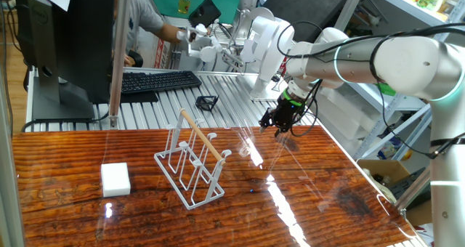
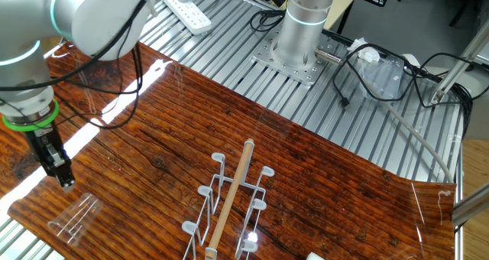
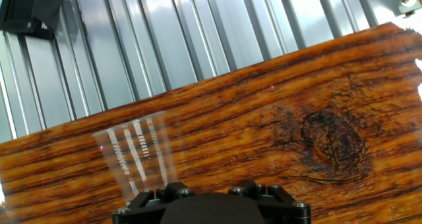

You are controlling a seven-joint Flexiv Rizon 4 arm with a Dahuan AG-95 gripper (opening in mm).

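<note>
A clear plastic cup (image 2: 76,218) rests on the glossy wooden tabletop; in the wrist view the cup (image 3: 137,151) appears just ahead of the fingers and to their left. See-through walls make its posture hard to judge. My gripper (image 1: 271,128) hangs near the table's far edge in exterior view 1, its dark fingers spread. The gripper (image 2: 66,185) is above and beside the cup in exterior view 2, apart from it. Along the wrist view's bottom edge the gripper looks open, with nothing seen between its fingers. A white rack (image 1: 190,160) with a wooden bar stands mid-table.
Left of the rack lies a white block (image 1: 115,179). Beyond the table edge are a ribbed metal surface (image 1: 240,102), a keyboard (image 1: 160,81) and a small black object (image 1: 207,102). Bare wood (image 2: 153,160) separates rack and gripper.
</note>
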